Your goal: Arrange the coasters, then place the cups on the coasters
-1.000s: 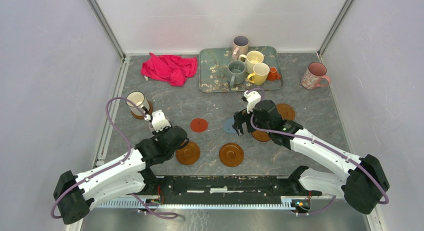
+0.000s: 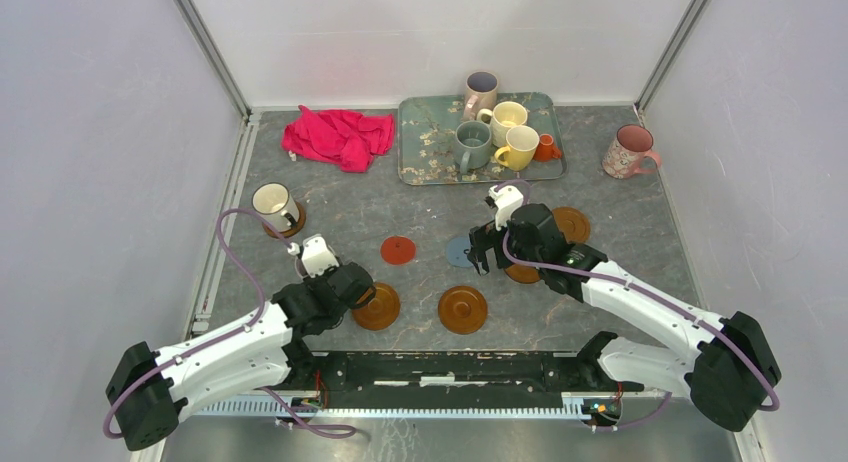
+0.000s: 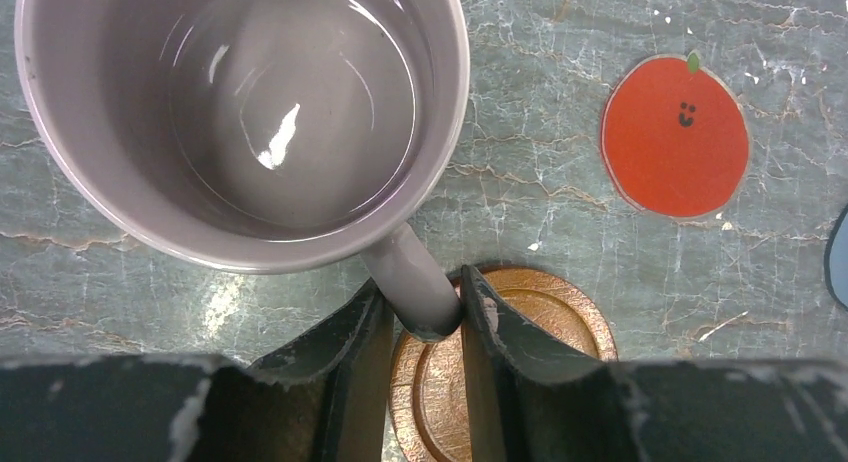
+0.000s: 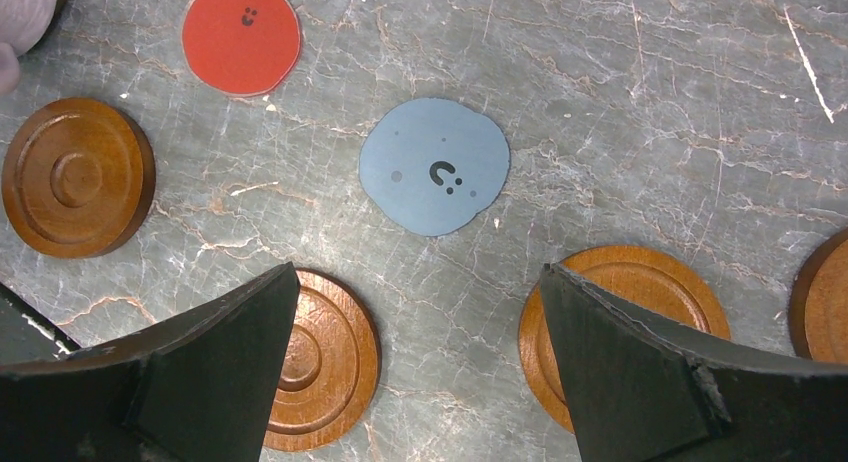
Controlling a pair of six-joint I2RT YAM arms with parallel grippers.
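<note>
A mauve cup (image 3: 290, 122) fills the upper left of the left wrist view, its inside empty. Its handle (image 3: 412, 282) lies between the fingertips of my left gripper; whether both fingers press on it I cannot tell. In the top view the left arm mostly covers this cup. Just beside it is a round wooden coaster (image 2: 376, 307). A red coaster (image 2: 398, 250) lies farther right. My right gripper hangs open over the counter with nothing between its fingers, near a blue coaster (image 4: 435, 167).
At the back, a tray (image 2: 425, 167) carries several mugs. A white mug (image 2: 277, 206) stands on a coaster at left, near a pink cloth (image 2: 340, 139). A pink mug (image 2: 629, 152) stands at far right. Another wooden coaster (image 2: 462, 310) lies front centre. Mid-counter is largely clear.
My left gripper has shifted slightly toward the front edge in the top view. The right arm has barely moved, and the visible mugs and coasters are unmoved.
</note>
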